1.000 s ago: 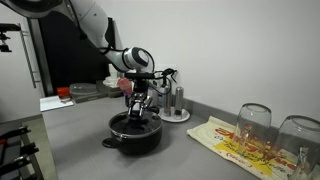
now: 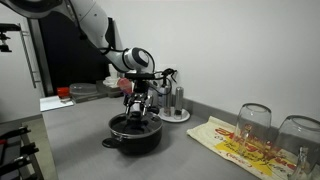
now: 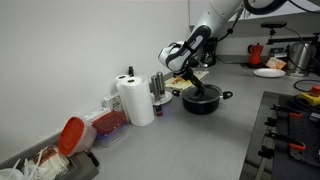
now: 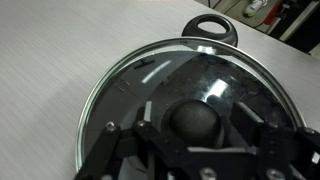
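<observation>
A black pot (image 2: 136, 142) with side handles stands on the grey counter, covered by a glass lid (image 4: 110, 95) with a metal rim. In the wrist view the lid's round black knob (image 4: 195, 122) lies between the spread fingers of my gripper. The gripper is open and sits low over the middle of the lid, around the knob. Whether either finger touches the knob cannot be told. One pot handle (image 4: 212, 27) shows beyond the lid's rim.
Two upturned glass jars (image 2: 254, 121) stand at the right by a yellow patterned cloth (image 2: 228, 143). Behind the pot are a white plate (image 2: 174, 117) with shakers and a paper towel roll (image 3: 137, 101). A red container (image 3: 77, 136) lies farther off. Counter left of the pot is clear.
My gripper has opened wider around the lid's knob. The pot and lid have not moved.
</observation>
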